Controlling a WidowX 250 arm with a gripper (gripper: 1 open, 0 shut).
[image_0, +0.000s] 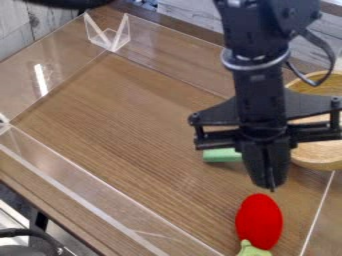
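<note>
The black gripper fills the right half of the camera view, pointing down, its fingertips above a red oval object with a green top at the bottom right. The gripper is shut, with nothing visible between its fingers. A green block lies partly hidden behind the gripper.
A wooden bowl or board sits at the right, partly hidden. A clear plastic item stands at the back left. The left and middle of the wooden table are clear.
</note>
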